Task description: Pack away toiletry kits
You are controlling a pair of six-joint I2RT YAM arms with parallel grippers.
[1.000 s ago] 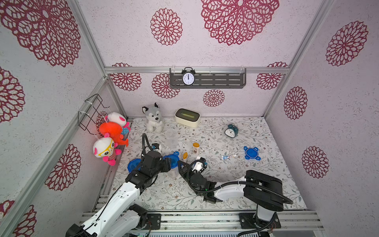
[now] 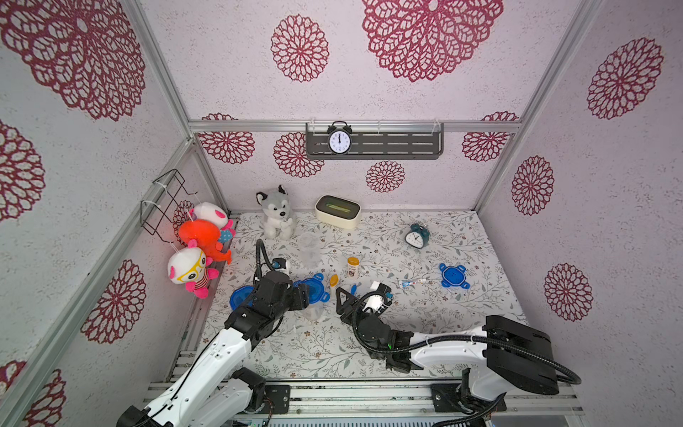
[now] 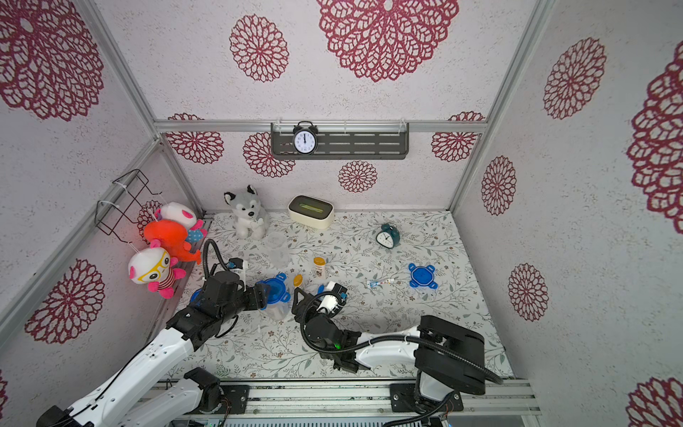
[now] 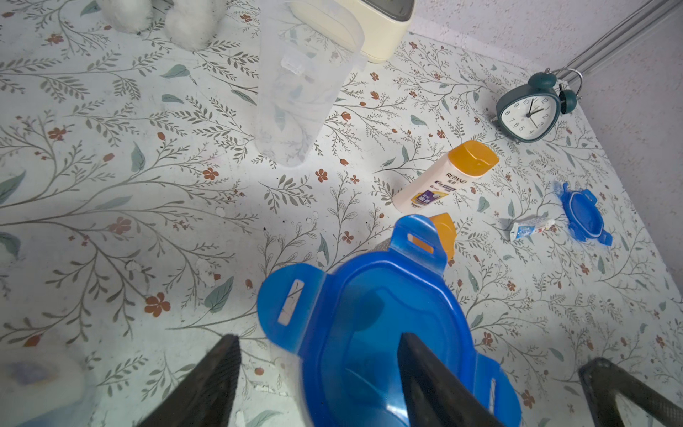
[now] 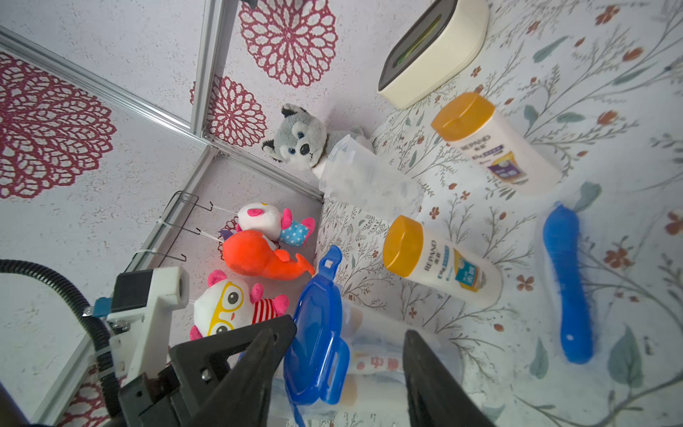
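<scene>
A clear cup with a blue lid (image 4: 384, 327) stands at my left gripper, whose fingers are apart over its near part; contact is unclear. My right gripper has parted fingers with nothing gripped; the same blue lid (image 5: 316, 341) shows beyond them. To the right of the lidded cup are an orange-capped bottle (image 2: 333, 281) and a white bottle with an orange cap (image 2: 353, 267). A blue stick-like item (image 5: 567, 284) lies near the right gripper. Farther right are a small white-and-blue item (image 4: 530, 227) and a loose blue lid (image 2: 454, 276).
An open clear cup (image 4: 298, 92) stands behind. Another blue lid (image 2: 240, 296) is partly hidden by the left arm. The husky toy (image 2: 277, 212), cream box (image 2: 338, 212) and teal clock (image 2: 417, 236) line the back. Free table lies at the front right.
My right gripper has drawn away to the right from the lidded cup, its arm swinging right. The left arm has barely moved.
</scene>
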